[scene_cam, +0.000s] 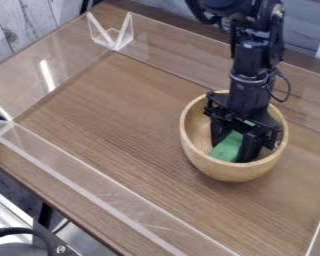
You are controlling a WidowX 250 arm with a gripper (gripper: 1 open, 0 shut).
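A round tan bowl [224,172] sits on the wooden table [109,120] at the centre right. My black gripper [238,141] reaches down from the top into the bowl, its fingers around a green object [228,147] lying inside. The gripper appears shut on that object, though its dark fingers partly hide the contact.
A white wire-like stand [111,31] is at the back left. The middle and front left of the table are clear. A dark round device [16,240] is at the bottom left corner, beyond the table's edge.
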